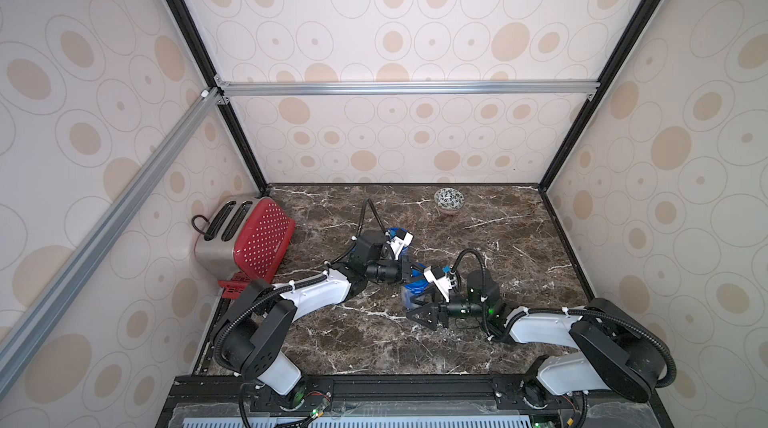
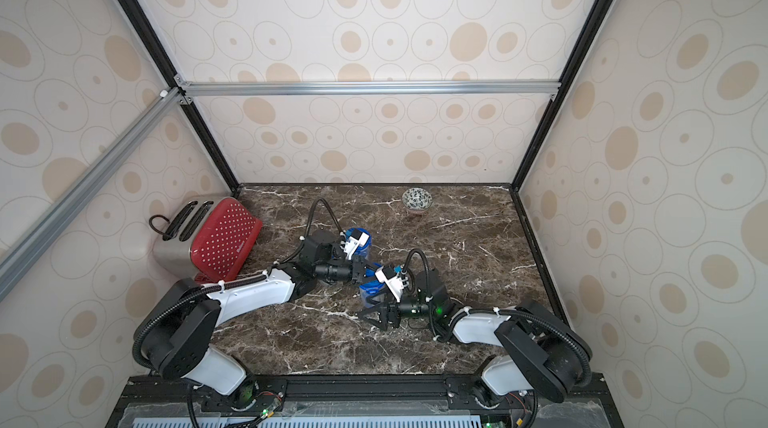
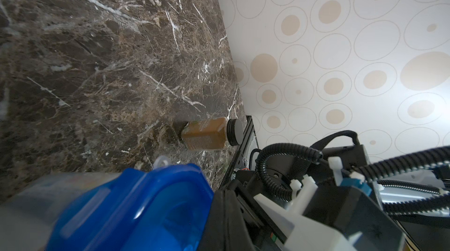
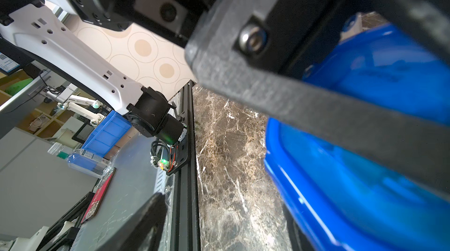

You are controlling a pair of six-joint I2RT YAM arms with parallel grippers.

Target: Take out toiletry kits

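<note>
A clear container with a blue rim (image 3: 140,194) stands between my arms; in the top left view its blue top (image 1: 416,289) is partly covered by both grippers. My left gripper (image 1: 413,268) is shut at its far side, its fingers (image 3: 225,220) against the rim; whether the thin edge is pinched cannot be told. On the container's near side is my right gripper (image 1: 424,316), fingers apart, with one fingertip (image 4: 300,234) right by the blue wall and nothing seen between them. Blue shows inside the container, but its contents are unclear. No toiletry kit can be made out.
Another blue-topped item (image 1: 398,233) stands behind my left gripper. An amber bottle with a black cap (image 3: 206,133) appears beyond the container in the left wrist view. A red toaster (image 1: 254,240) is at left, a patterned bowl (image 1: 449,200) at the back. The right rear counter is clear.
</note>
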